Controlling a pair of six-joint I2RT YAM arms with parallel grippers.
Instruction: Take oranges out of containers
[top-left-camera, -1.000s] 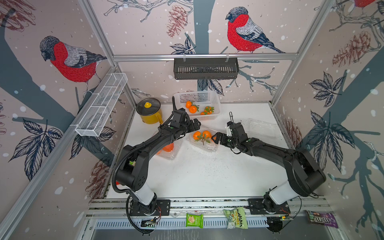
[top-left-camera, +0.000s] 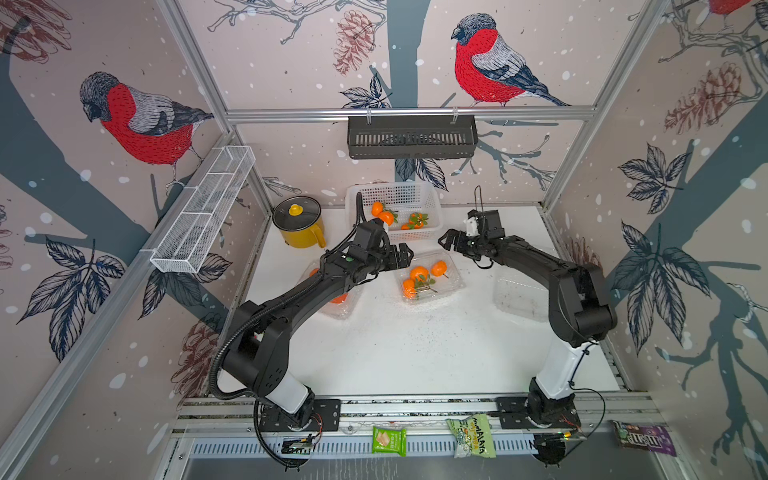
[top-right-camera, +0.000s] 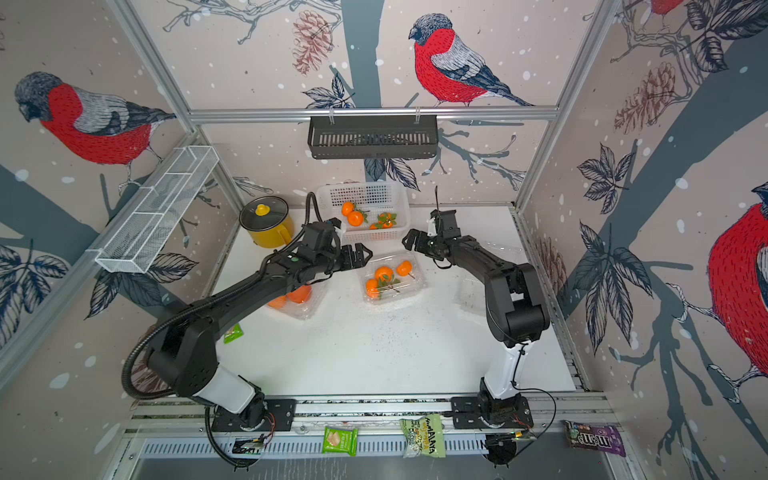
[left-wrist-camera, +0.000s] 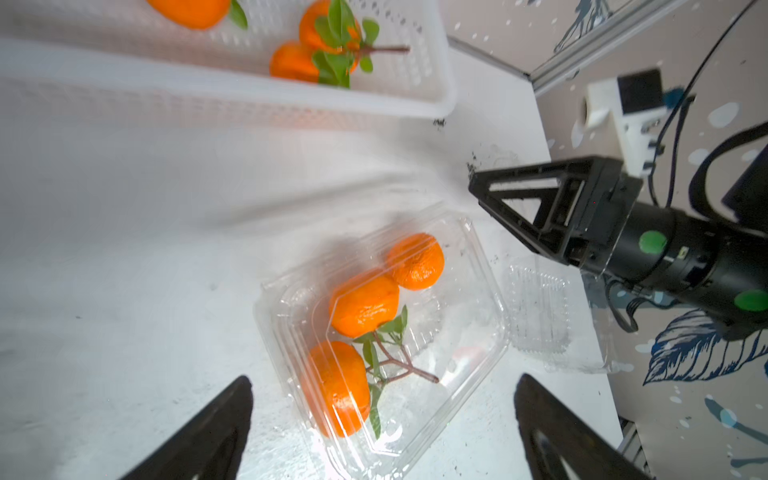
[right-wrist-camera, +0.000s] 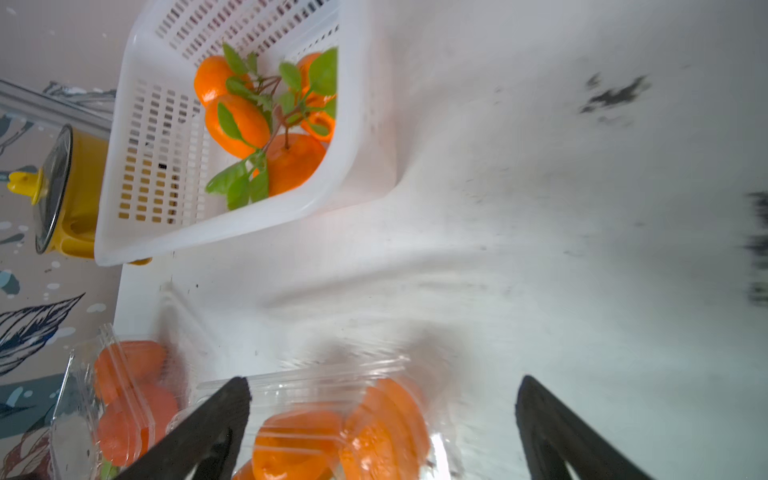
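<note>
A clear plastic container (top-left-camera: 445, 293) sits mid-table with oranges (left-wrist-camera: 365, 304) and a leafy twig inside. Just left of it and above the table, my left gripper (top-left-camera: 409, 256) stands open, with nothing between its blurred fingers. Near the container's back right corner hangs my right gripper (top-left-camera: 445, 240), open and empty. Partly behind the left arm is a second clear container (top-right-camera: 302, 312) with oranges (top-right-camera: 297, 293). The white perforated basket (right-wrist-camera: 172, 240) at the back holds several oranges (right-wrist-camera: 289, 164) with green leaves.
An empty clear container lies at the right. A yellow pot (top-left-camera: 302, 233) stands at the back left. The front of the white table (top-left-camera: 416, 352) is bare.
The middle container has turned and shifted to the right, its oranges rolling within it. My right gripper has moved back and slightly right; the left one has moved right.
</note>
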